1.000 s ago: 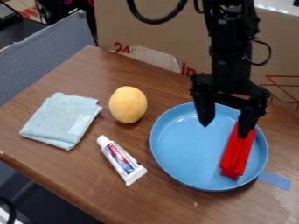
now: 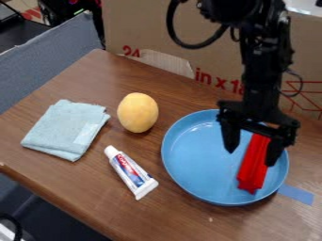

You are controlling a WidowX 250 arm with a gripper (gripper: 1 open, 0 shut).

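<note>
A black robot arm reaches down from the top right, and its gripper [image 2: 257, 139] is low over the right half of a blue plate [image 2: 189, 165], fingers apart around the upper end of a red bar-like object [image 2: 251, 172] lying on that plate. Whether the fingers touch it cannot be told. Left of the plate are a yellow potato-like object [image 2: 137, 112], a toothpaste tube [image 2: 131, 172] and a folded light-blue cloth [image 2: 63, 126].
A cardboard box [image 2: 151, 38] stands along the back of the wooden table [image 2: 113, 207]. A piece of blue tape [image 2: 296, 196] is at the right of the plate. The front left of the table is clear.
The gripper has come lower, down to the red object's upper end on the plate. The other things have not moved.
</note>
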